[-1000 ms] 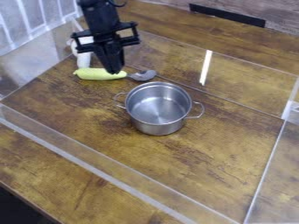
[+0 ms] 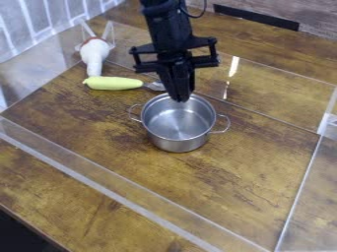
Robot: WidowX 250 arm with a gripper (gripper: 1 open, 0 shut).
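Observation:
My gripper (image 2: pixel 178 87) hangs shut at the top centre, its tip just above the far rim of a steel pot (image 2: pixel 179 128) with two wire handles; nothing shows held in it. Behind and left of the pot lie a pale yellow-green elongated object (image 2: pixel 110 84) and a white object (image 2: pixel 94 55) with a rounded end. A small grey piece (image 2: pixel 154 85) beside the yellow-green one is partly hidden by the gripper.
The wooden table (image 2: pixel 93 187) is clear in front and to the right. Transparent edges or panels run around the work area, and a dark strip lies along the back at top right.
My gripper has moved right and toward the camera, from above the yellow-green object to over the pot's back. The pot and other objects have stayed in place.

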